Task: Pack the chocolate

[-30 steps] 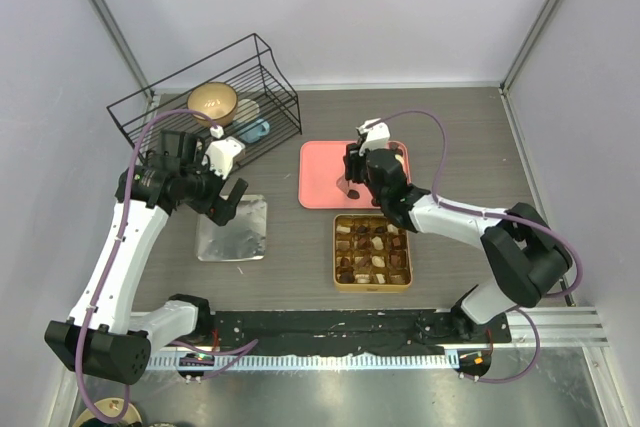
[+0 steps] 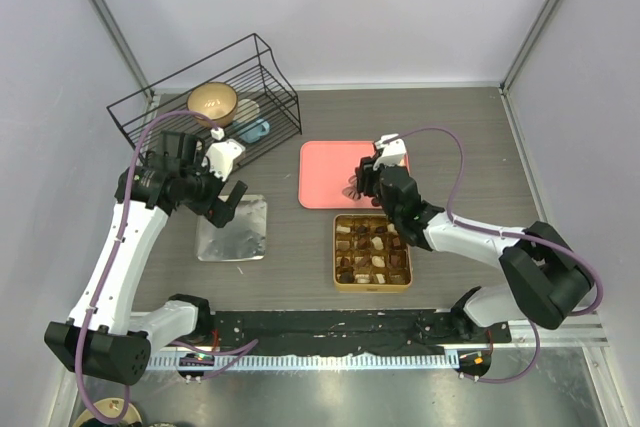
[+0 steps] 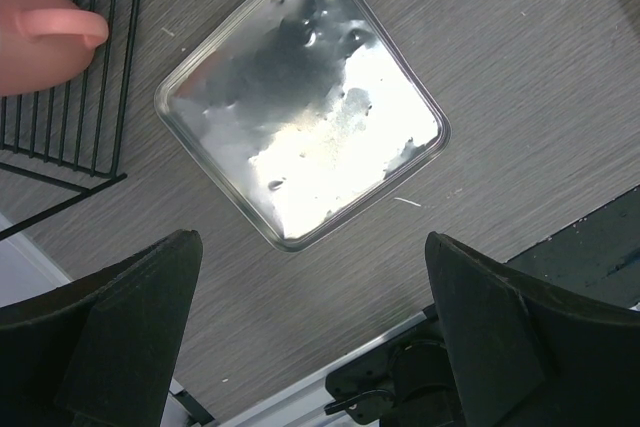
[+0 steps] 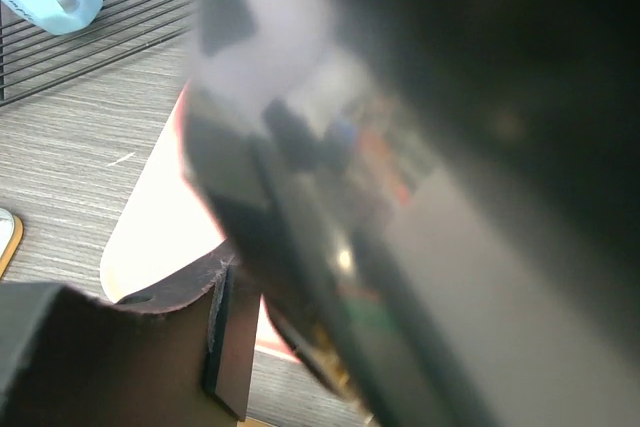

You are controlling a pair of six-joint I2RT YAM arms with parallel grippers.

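Note:
In the top view a gold box (image 2: pixel 372 287) with compartments holds several brown and pale chocolates. Behind it lies a pink tray (image 2: pixel 320 172), with a few small dark pieces (image 2: pixel 376 202) near its front edge and a greyish thing (image 2: pixel 352 188) that I cannot make out. Over that tray's right half is my right gripper (image 2: pixel 366 183), open. A large glossy dark surface (image 4: pixel 330 177) covers most of the right wrist view, so only one finger (image 4: pixel 120 357) shows clearly. My left gripper stands open and empty above a silver metal tray (image 3: pixel 300 97).
A black wire rack (image 2: pixel 270 97) stands at the back left, carrying a tan bowl (image 2: pixel 212 102), a blue cup (image 2: pixel 256 131) and a pink cup (image 3: pixel 40 32). Bare table lies between the silver tray and the box, and right of the pink tray.
The left arm has stayed still.

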